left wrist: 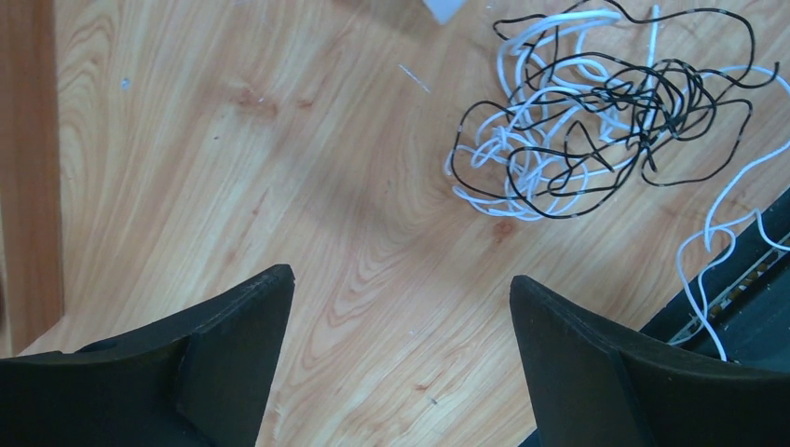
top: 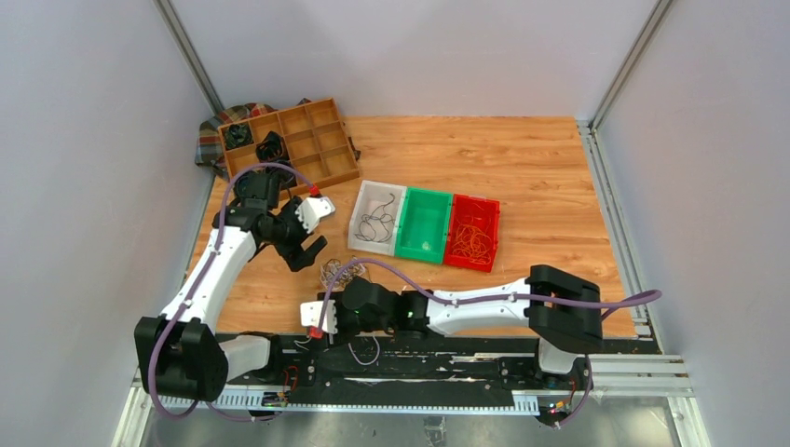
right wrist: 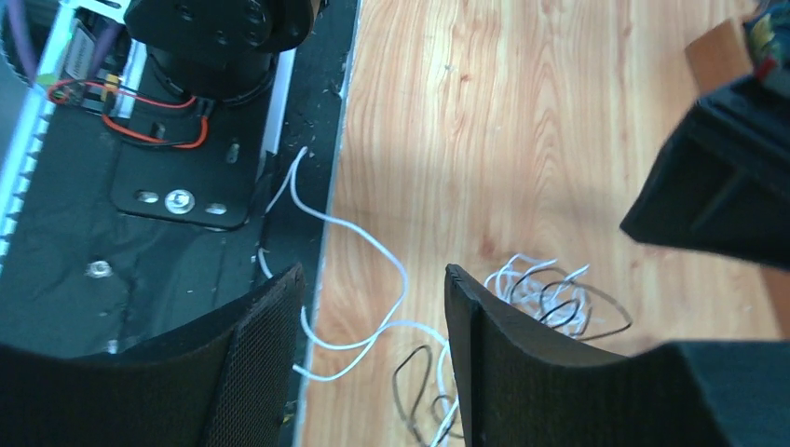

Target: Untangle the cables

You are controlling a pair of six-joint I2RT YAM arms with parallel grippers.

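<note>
A tangle of white and black cables (left wrist: 596, 121) lies on the wooden table. In the top view the heap (top: 343, 272) shows between the two arms. A loose white strand (right wrist: 373, 244) runs from the tangle over the table's front edge onto the black base. My left gripper (top: 307, 256) stands open to the upper left of the heap, only bare wood between its fingers. My right gripper is open over the front edge; part of the white strand passes in view between its fingers, not gripped. The right arm hides some strands in the top view.
Joined bins stand behind: a white one (top: 356, 244) and a red one (top: 496, 207) with cables inside, and an empty green one (top: 424, 223). A wooden compartment box (top: 317, 140) with black cable bundles sits at the back left. The table's right side is clear.
</note>
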